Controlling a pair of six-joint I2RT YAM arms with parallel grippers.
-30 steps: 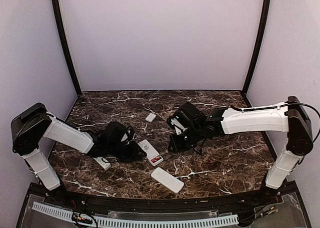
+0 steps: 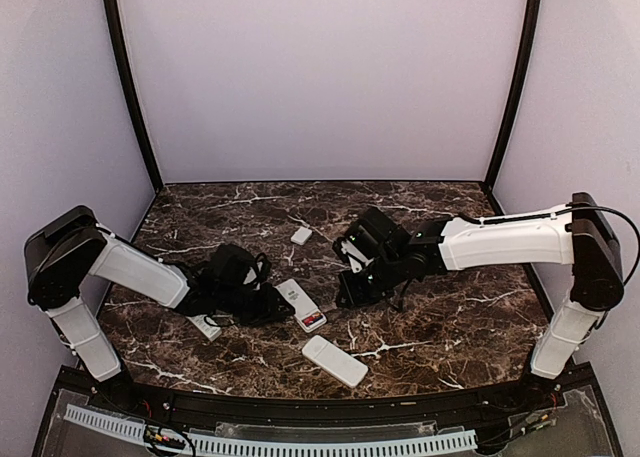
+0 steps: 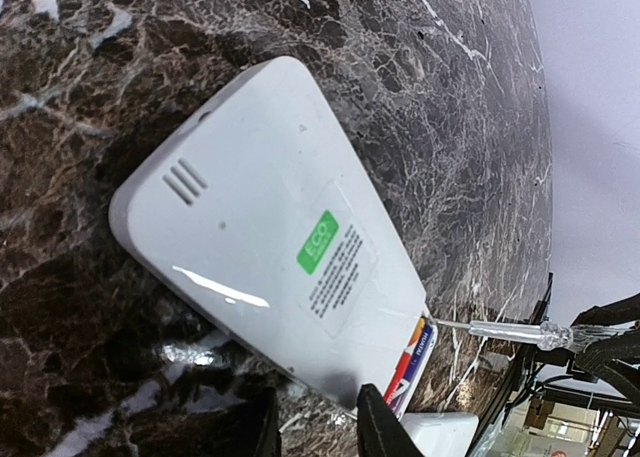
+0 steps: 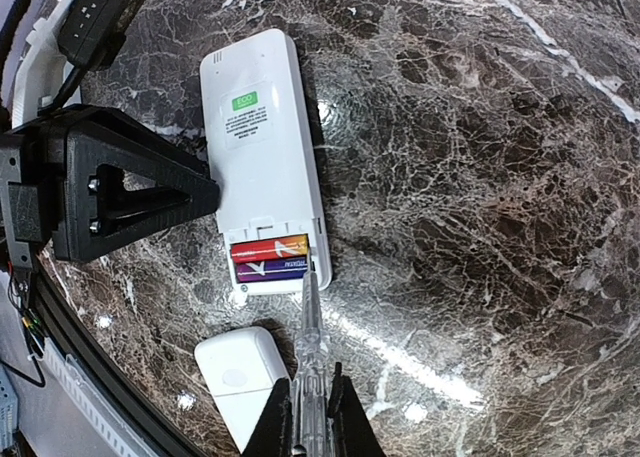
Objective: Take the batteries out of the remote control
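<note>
The white remote control (image 4: 258,137) lies back-up on the marble table, its battery bay open, holding an orange battery (image 4: 268,248) and a purple battery (image 4: 271,269). My left gripper is low against the remote's side; whether it grips it is unclear. My right gripper is shut on a clear screwdriver, whose thin tip reaches the bay at the end of the batteries, on the remote's right edge in the right wrist view.
A white slab (image 2: 334,361), perhaps another remote, lies in front. A small white piece (image 2: 301,235) lies behind. Another white object (image 2: 205,326) is under the left arm. The back and right of the table are clear.
Very little differs in the top view; both arms and the remote look almost where they were.
</note>
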